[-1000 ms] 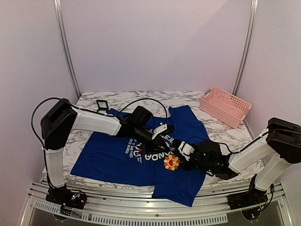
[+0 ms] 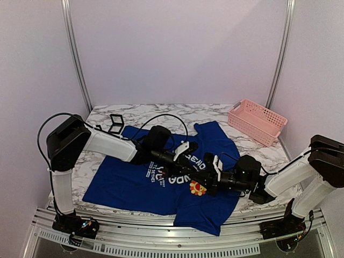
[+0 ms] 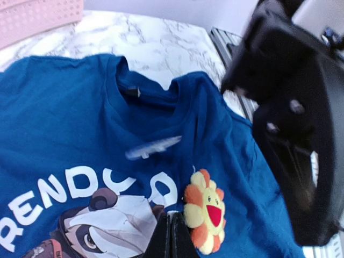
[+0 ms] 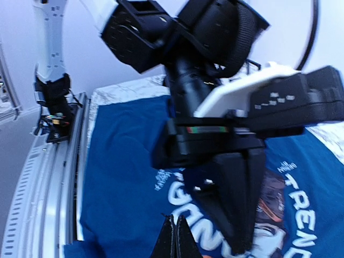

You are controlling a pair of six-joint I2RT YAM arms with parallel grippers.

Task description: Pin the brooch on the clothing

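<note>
A blue T-shirt [image 2: 123,188] with white lettering and a panda print lies spread on the marble table. A smiling orange-and-cream flower brooch [image 3: 205,212] is on it, near the lettering. My left gripper is shut just beside the flower; whether it pinches any cloth is unclear. My right gripper is shut, close to the left one over the shirt, with nothing clearly seen between its fingers. The two wrists crowd together above the print, and how the brooch is fastened cannot be seen.
A pink basket [image 2: 258,121] stands at the back right. A small open case [image 2: 116,123] is at the back left, behind the left arm. The table's back strip is mostly clear; metal rails run along the front edge.
My right gripper has risen or shifted slightly and turned near the flower. My left arm has moved slightly. The shirt's right part and the flower have shifted a little.
</note>
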